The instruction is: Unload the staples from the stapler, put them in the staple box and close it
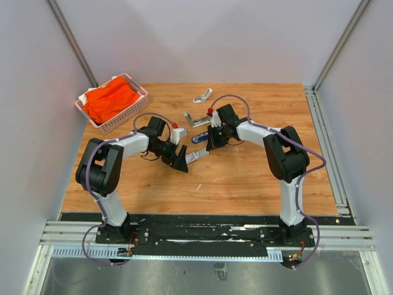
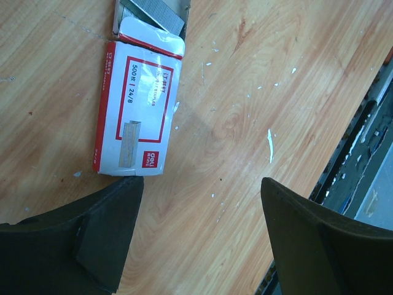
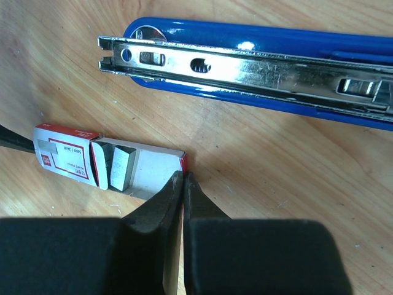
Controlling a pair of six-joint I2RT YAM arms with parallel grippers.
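Observation:
The blue stapler (image 3: 264,37) lies with its metal channel (image 3: 233,67) facing up. Below it in the right wrist view is a staple box (image 3: 64,157), its inner tray (image 3: 153,169) drawn out, with staple strips (image 3: 123,166) inside. My right gripper is shut at the tray's end; whether anything thin is between its tips cannot be seen clearly. My left gripper stands open at the other end of the box (image 2: 136,104), its left finger close to that end.
A pink basket with orange cloth (image 1: 110,101) is at the back left. Two more stapler-like objects (image 1: 202,96) lie behind the grippers. The front of the table is mostly clear.

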